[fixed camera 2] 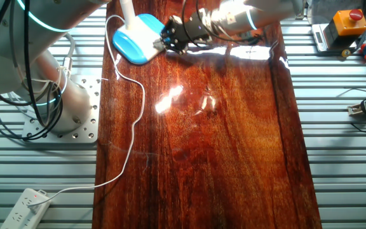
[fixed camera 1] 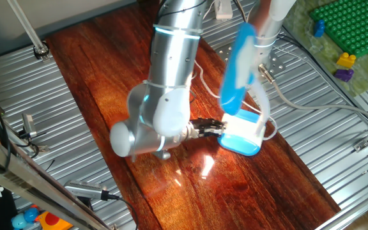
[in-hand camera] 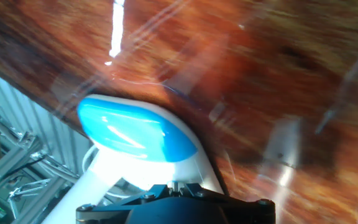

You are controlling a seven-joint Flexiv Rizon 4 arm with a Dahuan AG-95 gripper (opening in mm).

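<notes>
A blue-and-white desk lamp stands on the dark red wooden table, with its base point(fixed camera 1: 241, 144) flat on the surface and its long head point(fixed camera 1: 235, 73) raised above. The head is blurred in exterior view 1. My gripper point(fixed camera 1: 223, 127) reaches the white part of the base from the side, its tips at or against it; exact contact is hard to make out. The same base point(fixed camera 2: 132, 48) and gripper point(fixed camera 2: 160, 45) show at the top of exterior view 2. In the wrist view the fingertips of my gripper are together, in front of the lamp base point(in-hand camera: 135, 132), with nothing visible between them.
A white cable point(fixed camera 2: 132, 137) runs from the lamp across the table's edge to a power strip point(fixed camera 2: 24, 210). My own arm's base point(fixed camera 2: 68, 114) stands beside the table. Most of the wooden surface point(fixed camera 2: 215, 159) is bare.
</notes>
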